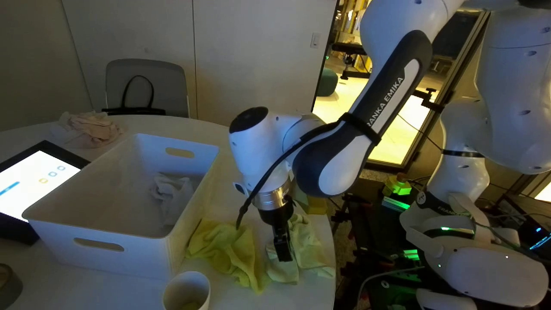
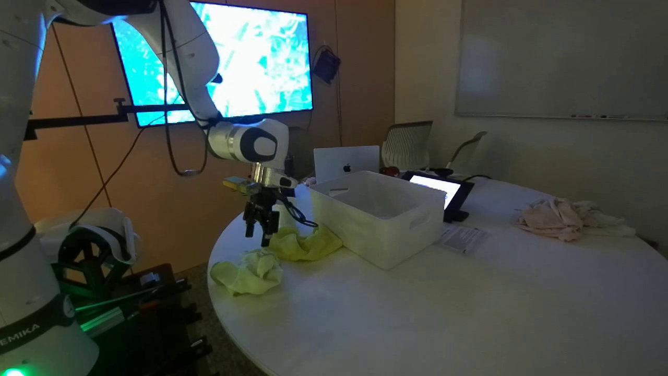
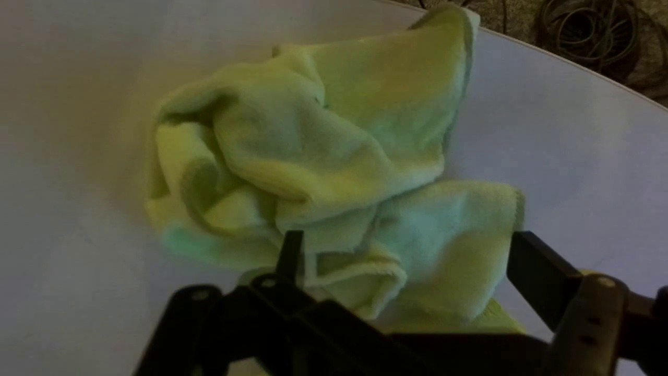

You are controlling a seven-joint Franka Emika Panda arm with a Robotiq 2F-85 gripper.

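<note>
A crumpled pale yellow-green cloth (image 3: pixel 300 144) lies on the white table near its edge; exterior view 2 shows this pale cloth (image 2: pixel 247 273) too. A brighter yellow cloth (image 1: pixel 227 250) is beside it, close to the white bin (image 1: pixel 119 253). Above the pale cloth hangs my gripper, open, its two fingers wide apart with nothing held between them. In exterior view 1 the gripper (image 1: pixel 283 255) partly hides the pale cloth (image 1: pixel 307 248). Inside the bin rests a whitish cloth (image 1: pixel 173 196).
A white cup (image 1: pixel 187 292) stands in front of the bin. Beyond the bin are a lit tablet (image 1: pixel 36 181) and a pinkish cloth pile (image 1: pixel 93 129). In exterior view 2, a laptop (image 2: pixel 346 163) sits behind the bin; the table's front is mostly bare.
</note>
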